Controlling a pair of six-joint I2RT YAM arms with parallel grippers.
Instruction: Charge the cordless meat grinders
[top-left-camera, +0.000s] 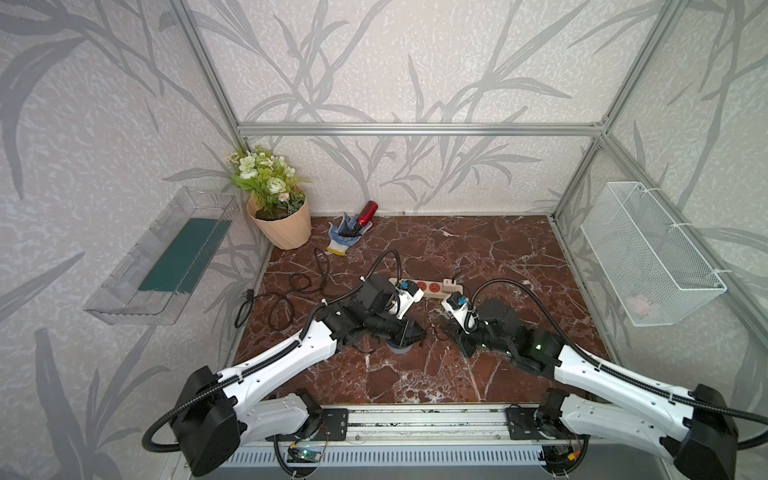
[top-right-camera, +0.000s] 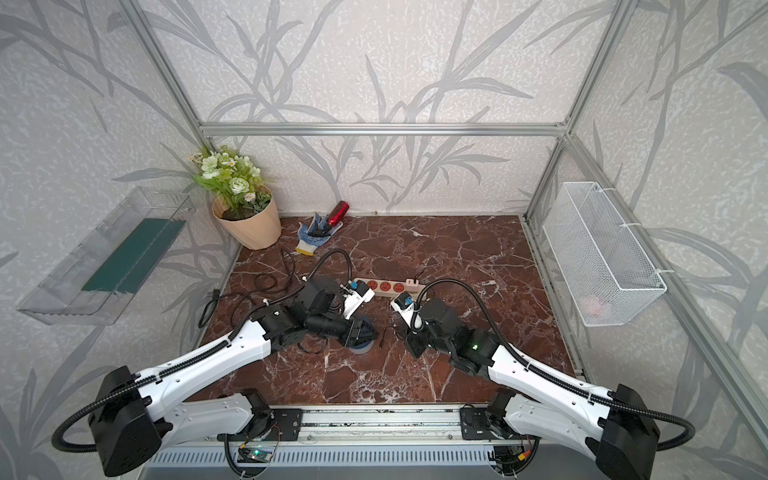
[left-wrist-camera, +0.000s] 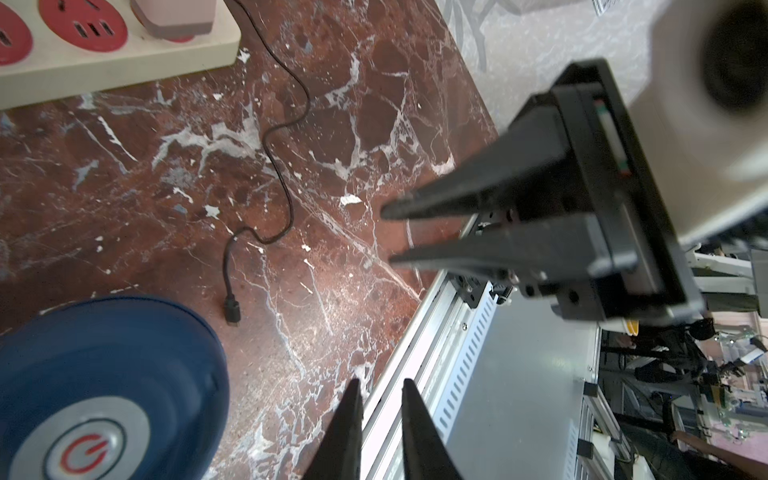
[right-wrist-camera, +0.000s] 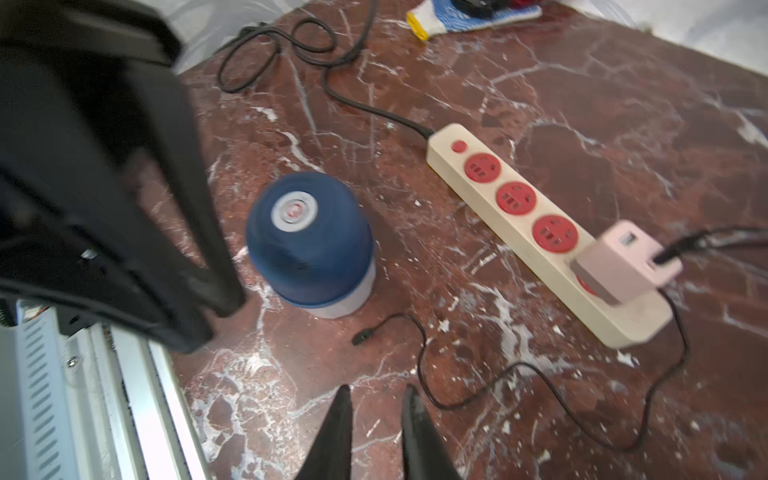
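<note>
The cordless meat grinder is a round blue-topped unit (right-wrist-camera: 310, 240) with a red power mark, standing on the marble table. In the left wrist view its blue top (left-wrist-camera: 152, 352) fills the lower left. The charging cable's small black plug lies loose on the table beside the grinder, apart from it; the left wrist view shows the plug (left-wrist-camera: 232, 310) too. My right gripper is open with nothing between its fingers, nearer the camera than the plug. My left gripper also stands open and empty, its arm near the grinder.
Behind lies a power strip (right-wrist-camera: 480, 190) with red sockets and a pink charger (right-wrist-camera: 620, 260) plugged in. A flowerpot (top-left-camera: 280, 226) and a glove (top-left-camera: 340, 240) with a red-handled tool (top-left-camera: 367, 213) sit at the back left. The table's right side is clear.
</note>
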